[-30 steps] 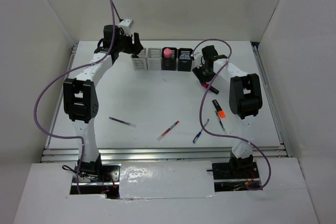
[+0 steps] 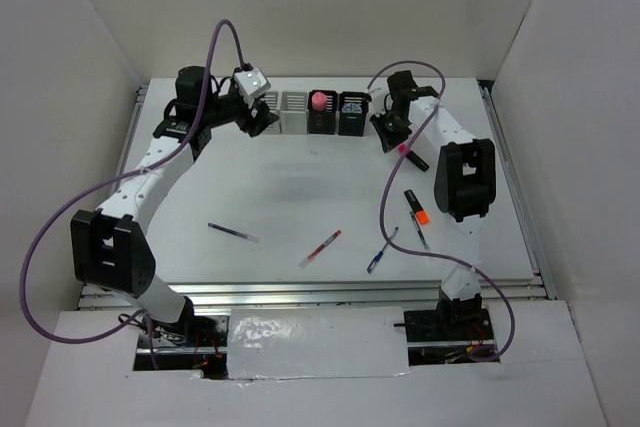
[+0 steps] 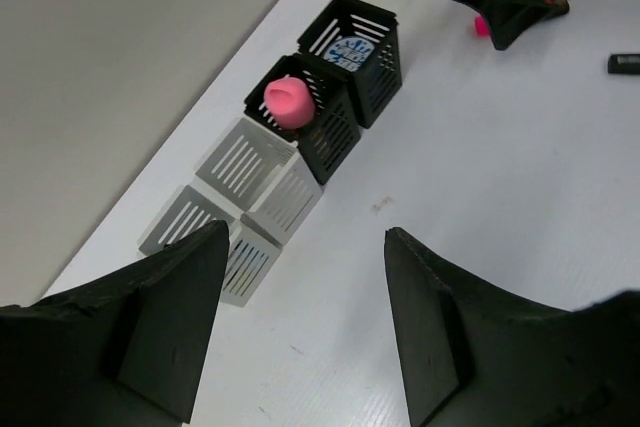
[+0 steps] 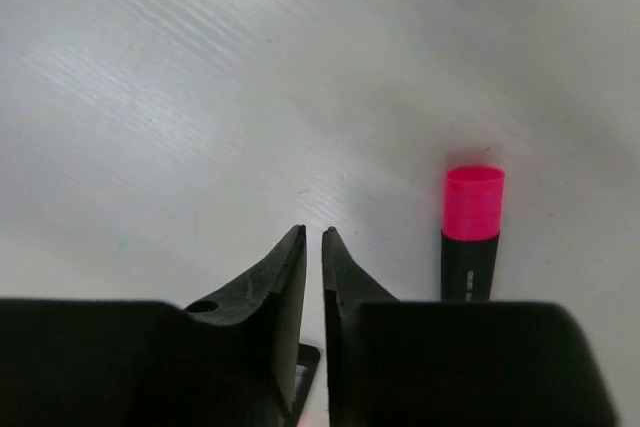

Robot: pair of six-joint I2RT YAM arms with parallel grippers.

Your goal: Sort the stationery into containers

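Observation:
A pink-capped black marker (image 4: 470, 207) lies on the white table near my right gripper, whose fingertips are close together, nothing visible between them. My left gripper is open and empty, facing the row of containers at the back: two white baskets (image 3: 282, 202) and two black ones (image 3: 375, 82), one holding a pink object (image 3: 289, 103). An orange-and-black marker (image 2: 416, 207) lies at right; a dark pen (image 2: 232, 231), a red pen (image 2: 322, 246) and a blue pen (image 2: 382, 250) lie toward the front.
The middle of the table (image 2: 290, 187) is clear. Walls stand behind and on both sides, and a metal rail runs along the front edge.
My left gripper has swung toward the front and slightly right, still hiding part of the left white basket in the top view. My right gripper has moved slightly, and the pink-capped marker has shifted toward the back and right.

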